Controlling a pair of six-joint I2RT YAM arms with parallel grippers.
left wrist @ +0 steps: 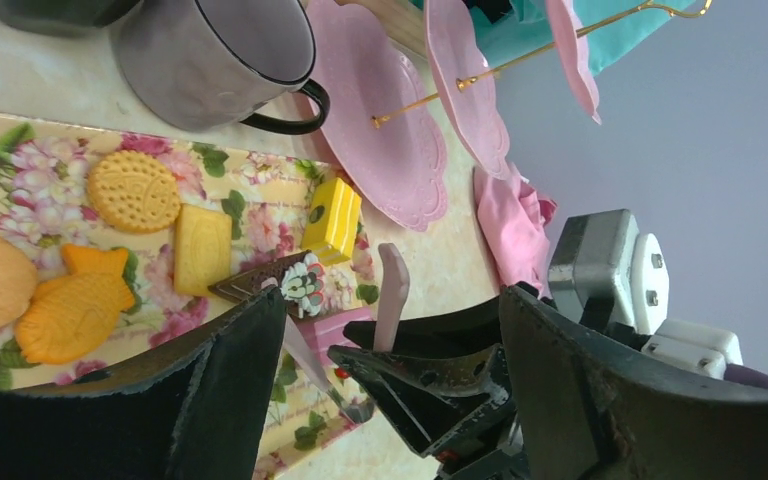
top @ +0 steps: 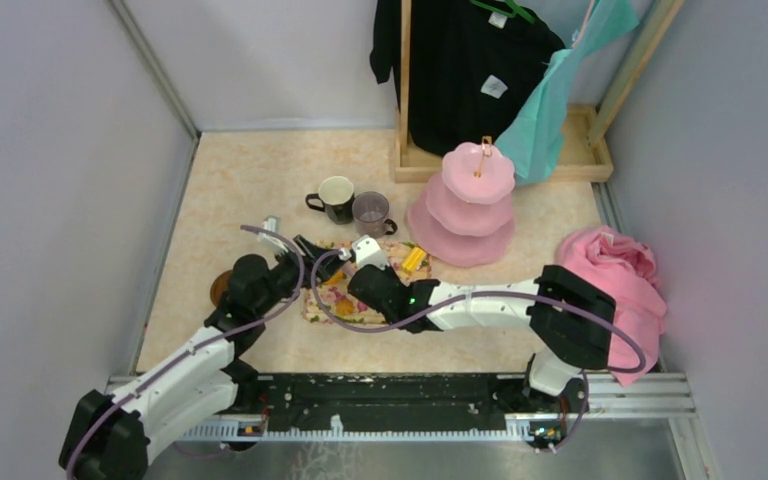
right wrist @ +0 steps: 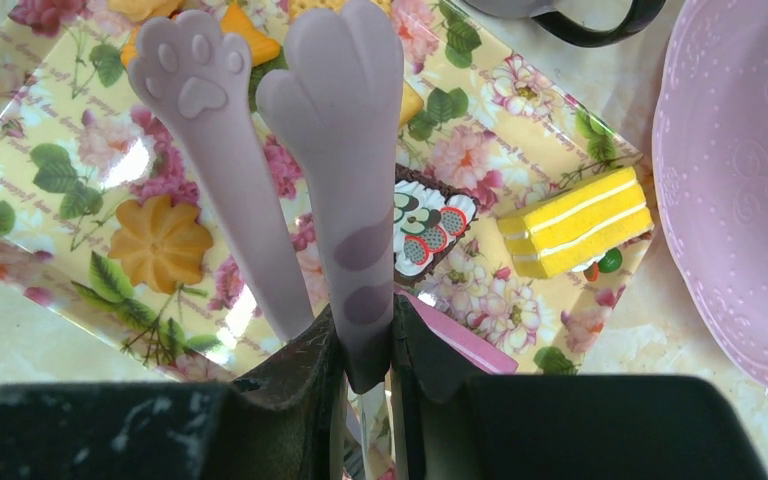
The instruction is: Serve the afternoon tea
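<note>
A floral tray (right wrist: 110,300) holds biscuits, a yellow cake (right wrist: 570,220), a chocolate cake (right wrist: 430,220) and a pink cake (right wrist: 460,330). My right gripper is at two pale lilac paw-handled utensils (right wrist: 330,130) over the tray; its fingers are close round one handle, grip unclear. My left gripper stands open left of the right one, above the tray, with a pale lilac utensil seen between its fingers. The pink three-tier stand (top: 470,210) is at the back right of the tray.
Two mugs (top: 337,198) (top: 371,212) stand behind the tray. Pink cloth (top: 610,290) lies at the right; a wooden rack with garments (top: 460,70) is at the back. A wooden round item (top: 220,288) lies left.
</note>
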